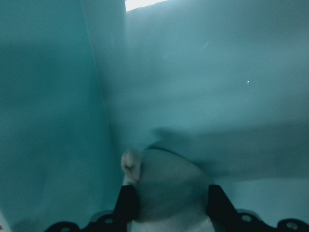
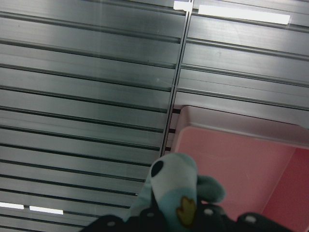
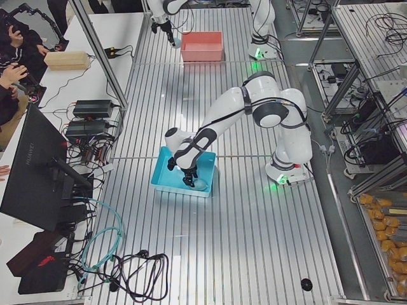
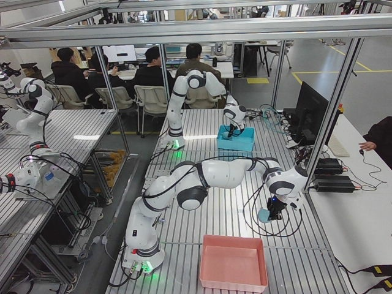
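Observation:
My left gripper is down inside the blue bin (image 3: pixel 162 184), its fingers either side of a grey-teal soft toy (image 1: pixel 171 174) lying on the bin's floor; whether they have closed on it is unclear. My right gripper is shut on a light-blue plush toy (image 2: pixel 174 179) with a white patch and yellow shape, held in the air above the slatted table beside the pink bin (image 4: pixel 233 282).
A monitor (image 3: pixel 32 171), power supplies and cable coils line the table's left side in the camera left view. The slatted table (image 3: pixel 235 235) is clear around both bins. People sit beyond the frame.

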